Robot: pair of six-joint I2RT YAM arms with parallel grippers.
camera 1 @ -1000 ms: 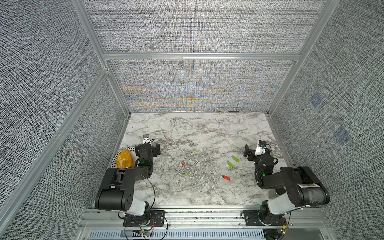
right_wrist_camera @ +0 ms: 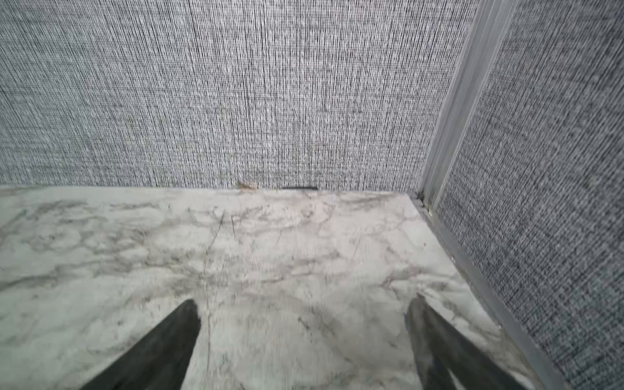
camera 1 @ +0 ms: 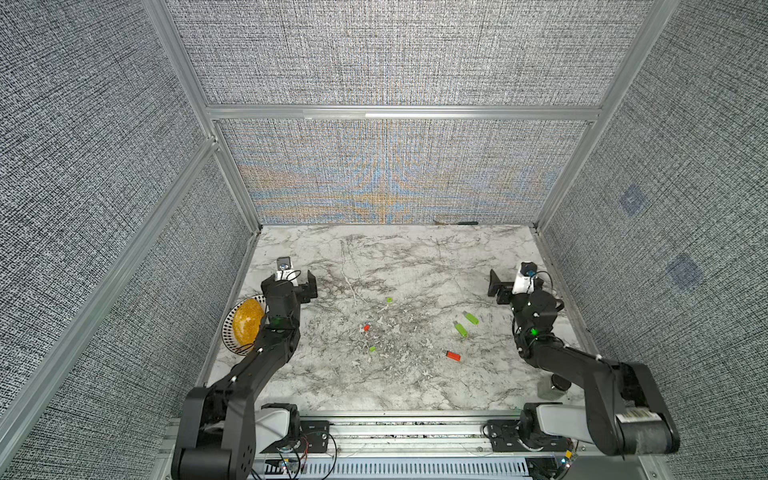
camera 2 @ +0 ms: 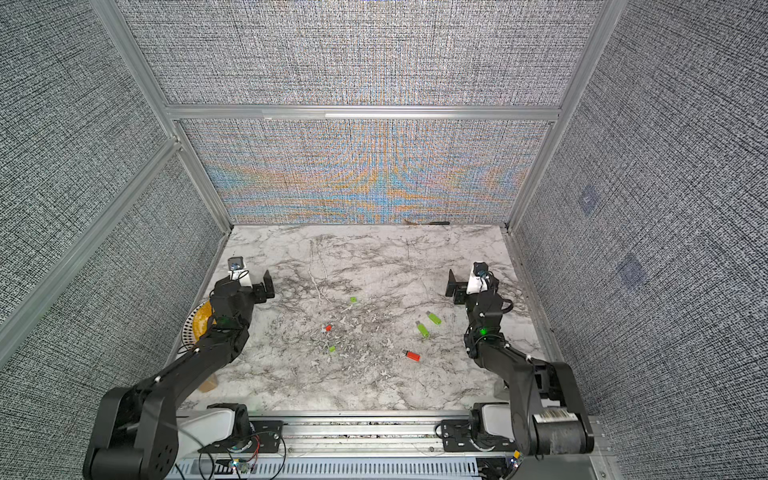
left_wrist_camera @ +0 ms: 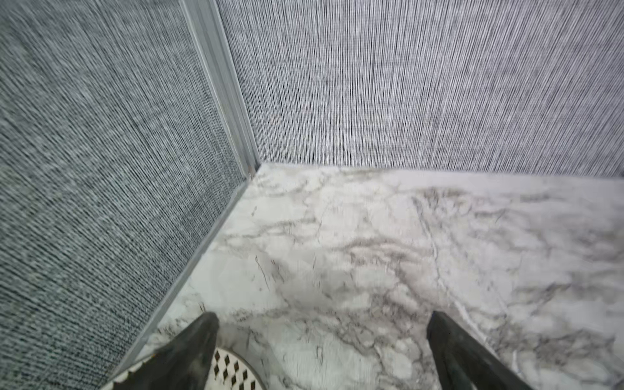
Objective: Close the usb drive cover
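Observation:
Two green USB drives (camera 1: 460, 329) lie close together on the right half of the table, with a red USB drive (camera 1: 453, 356) just in front of them. Left of these, well apart, are three small pieces that look like covers: a red cover (camera 1: 366, 327), a green cover (camera 1: 389, 300) behind it and another green cover (camera 1: 373, 349) in front. My left gripper is open and empty above the table's left side. On the right side my right gripper also hangs open, nothing between its fingers. Neither wrist view contains a drive or cover.
A patterned basket (camera 1: 227, 336) holding something yellow-orange (camera 1: 248, 321) is beside the left arm. Flat grey-white worn marks cover the middle. A dark-topped jar (camera 1: 553, 387) stands near the right arm's base. A thin dark tool (camera 1: 467, 223) lies along the back edge; the table before it is clear.
Both arms have stretched out from their folded pose, and the grippers have shifted slightly toward the back. The drives and covers have stayed where they were.

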